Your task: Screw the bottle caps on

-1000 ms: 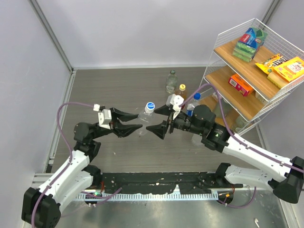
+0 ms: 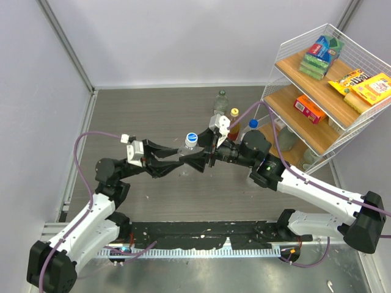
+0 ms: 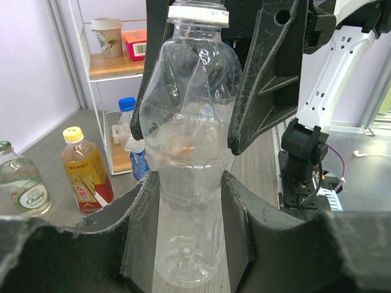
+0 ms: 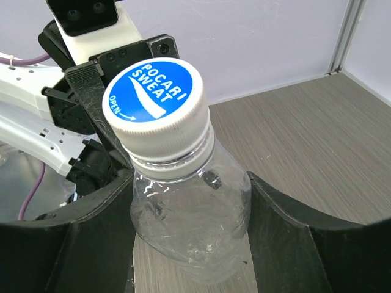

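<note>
A clear plastic bottle (image 3: 188, 238) stands upright between the grippers, its white cap with blue "POCARI SWEAT" top (image 4: 149, 91) sitting on its neck, also seen in the top view (image 2: 190, 138). My left gripper is shut on the bottle's middle. My right gripper (image 2: 201, 149) has its fingers around the upper part of the bottle, just below the cap; in the right wrist view they flank it closely, though whether they grip it is hard to tell.
A green-capped glass bottle (image 3: 24, 183), a yellow-capped bottle (image 3: 85, 177) and a blue-capped bottle (image 3: 125, 116) stand behind, near the wire shelf (image 2: 317, 97) at right. The floor's left half (image 2: 134, 110) is clear.
My right gripper has moved left onto the bottle's upper part, its fingers now around it. The left gripper and bottle have barely moved.
</note>
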